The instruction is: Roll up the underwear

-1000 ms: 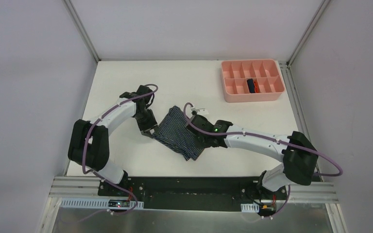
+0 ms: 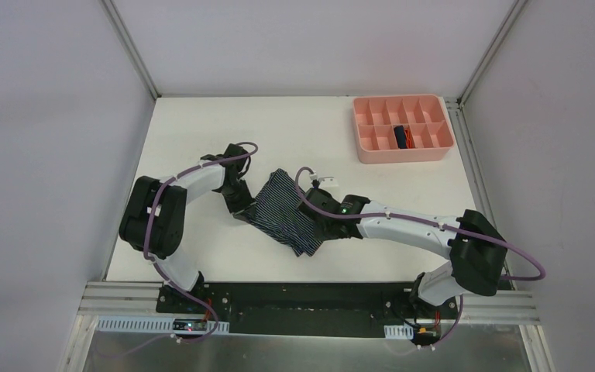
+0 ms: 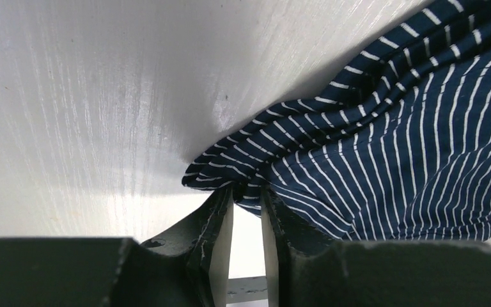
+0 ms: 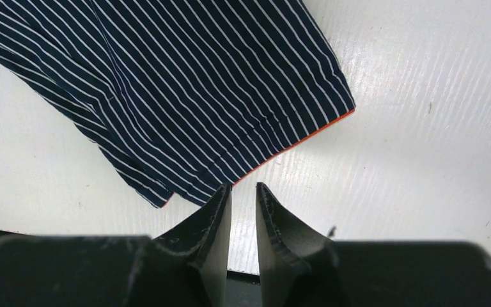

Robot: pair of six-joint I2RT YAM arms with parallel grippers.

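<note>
Dark navy underwear with white stripes (image 2: pixel 275 213) lies rumpled on the white table between both arms. In the left wrist view, the underwear's narrow corner (image 3: pixel 256 173) comes down between the fingertips of my left gripper, which is open. My right gripper is part open at the underwear's orange-edged hem (image 4: pixel 294 146). Its left fingertip meets the hem, while bare table shows between the fingers. In the top view, the right gripper's arm covers part of the cloth.
A pink divided box (image 2: pixel 403 151) stands at the back right, with a dark rolled item (image 2: pixel 400 137) in one compartment. Bare table (image 2: pixel 256 124) stretches behind the cloth and in front of it.
My left arm has shifted a little to the right and forward, onto the cloth's left corner. The right arm has barely moved, and the underwear lies as before.
</note>
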